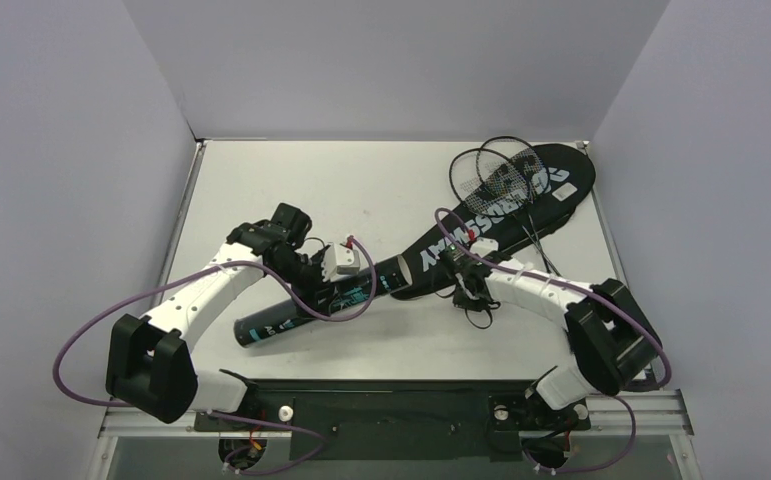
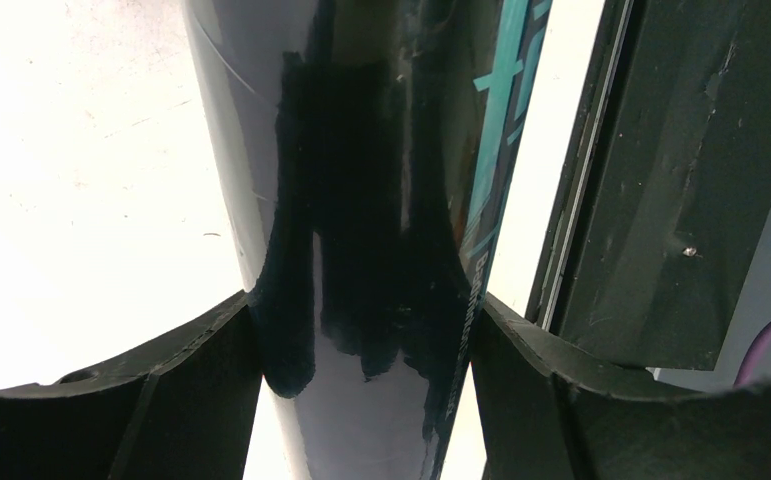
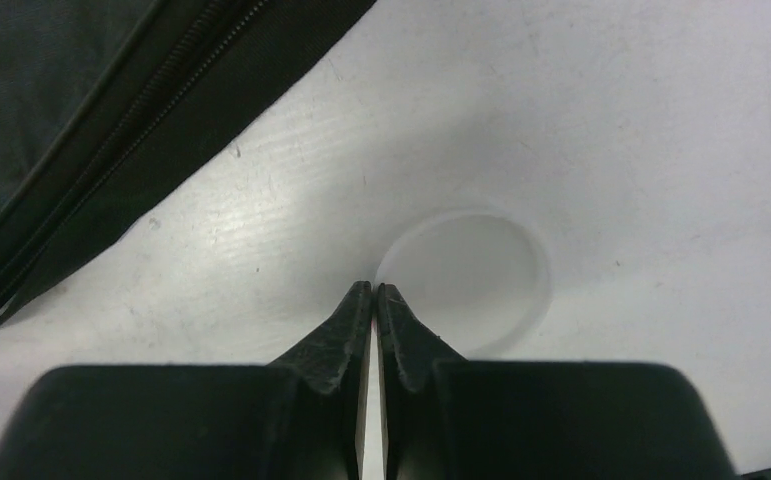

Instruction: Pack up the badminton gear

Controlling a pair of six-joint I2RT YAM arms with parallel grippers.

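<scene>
A long dark shuttlecock tube (image 1: 271, 322) lies slantwise across the table's left and middle. In the left wrist view, my left gripper straddles it, with fingertips against or very near both sides; whether they press on it I cannot tell. My right gripper is shut on the edge of a translucent round lid, low over the white table. The faint, translucent lid shows at the gripper's fingertips. The black racket bag (image 1: 576, 172) stretches diagonally across the right side, with two rackets (image 1: 452, 172) lying on it, overlapping.
The table's back left (image 1: 291, 175) is bare, as is the strip in front of the tube. Purple cables (image 1: 91, 330) loop along both arms. A zipper seam (image 3: 161, 110) runs along the bag's edge, left of my right gripper.
</scene>
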